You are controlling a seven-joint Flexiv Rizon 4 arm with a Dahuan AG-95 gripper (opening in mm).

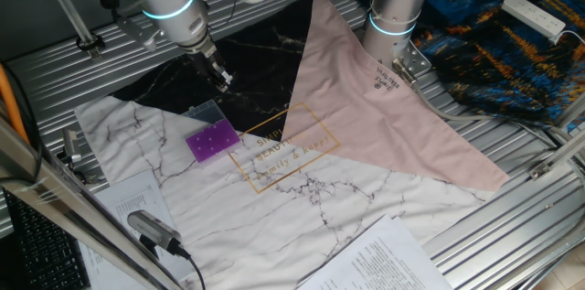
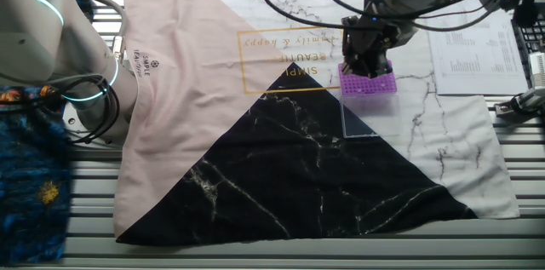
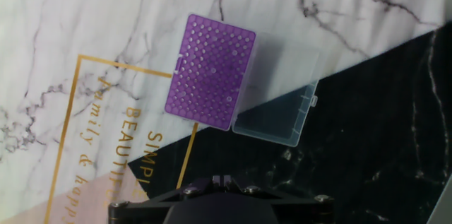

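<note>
A purple perforated rack box (image 1: 213,142) lies on the marble-print cloth with its clear lid (image 1: 205,112) folded open beside it. Seen from the wrist, the purple rack (image 3: 212,72) is at upper centre, its lid (image 3: 275,114) to the right, partly over the black area. My gripper (image 1: 226,80) hangs above the black part of the cloth, apart from the box. At the bottom of the wrist view the gripper looks shut, its tips together and nothing visible between them. In exterior view 2 the gripper (image 2: 368,67) overlaps part of the purple rack (image 2: 370,84).
The cloth (image 1: 366,125) is mostly bare around the box. Printed papers (image 1: 379,258) lie at the front, and a camera-like device (image 1: 154,229) with a cable stands at front left. My own arm (image 1: 393,25) rises at the back, near a white power strip (image 1: 533,16).
</note>
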